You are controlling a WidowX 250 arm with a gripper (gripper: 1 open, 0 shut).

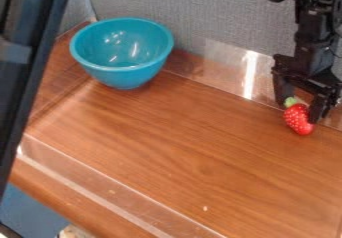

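Note:
A red strawberry (pixel 299 120) with a pale green top lies on the wooden table (pixel 160 162) at the right. My black gripper (pixel 298 94) is lowered around the strawberry's top end from above; whether its fingers touch it or how far they are apart is unclear. A teal bowl (pixel 123 73) stands at the back left, apart from the gripper.
A grey padded wall (pixel 187 12) runs behind the table, with a clear strip along its back edge. The middle and front of the table are clear. A dark upright shape crosses the left edge of the view.

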